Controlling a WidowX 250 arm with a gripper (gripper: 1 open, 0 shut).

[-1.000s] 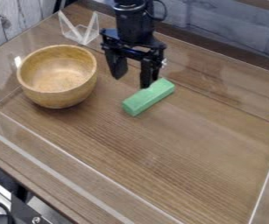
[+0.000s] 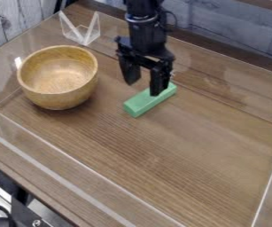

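Observation:
A black robot arm reaches down from the top centre, its gripper open above a green oblong block that lies diagonally on the wooden table. The fingers are just above and behind the block's far end, apart from it as far as I can tell.
A large tan wooden bowl sits at the left. The table is clear in front and to the right. Cables show at the bottom left corner and white items at the upper left edge.
The gripper has shifted slightly and its fingers' pose has changed above the block. The block and bowl stay where they were.

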